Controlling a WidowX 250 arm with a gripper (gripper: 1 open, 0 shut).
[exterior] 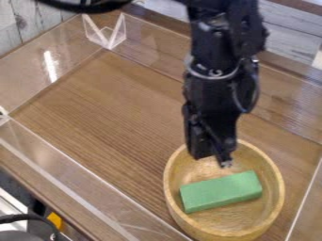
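Note:
A green rectangular block [220, 191] lies in a round tan bowl [183, 165] at the lower right of the camera view. Over the far part of the bowl hangs the dark gripper [206, 141], raised clear of the block, its fingers shut with nothing showing between them.
A bare wooden surface [107, 118] fills the left and middle. A clear V-shaped piece [107, 33] stands at the back left. Clear walls edge the area on the left and front. A dark cable and a small yellow item are at the bottom left.

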